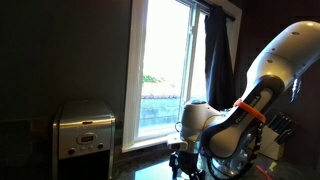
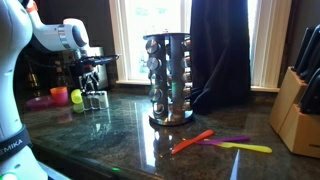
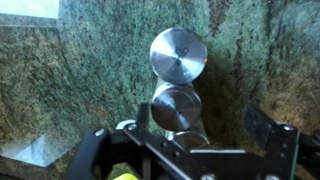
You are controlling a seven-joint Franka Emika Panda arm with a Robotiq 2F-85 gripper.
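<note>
My gripper is open above the counter, with its dark fingers (image 3: 262, 128) spread to either side. Between and just ahead of them in the wrist view stands a row of metal-lidded jars: a far jar (image 3: 179, 54), a middle jar (image 3: 176, 106) and a near one (image 3: 191, 140) partly hidden by the gripper. Exterior view 2 has the gripper (image 2: 91, 78) low over the small jars (image 2: 97, 100) at left. Whether a finger touches any jar cannot be told.
A spice rack (image 2: 170, 80) holding several jars stands mid-counter. Red (image 2: 193, 141), purple (image 2: 226, 139) and yellow (image 2: 246, 147) utensils lie to its right, before a knife block (image 2: 300, 115). Beside the jars are a yellow-green cup (image 2: 77, 97) and a pink bowl (image 2: 58, 96). The front-centre counter is clear.
</note>
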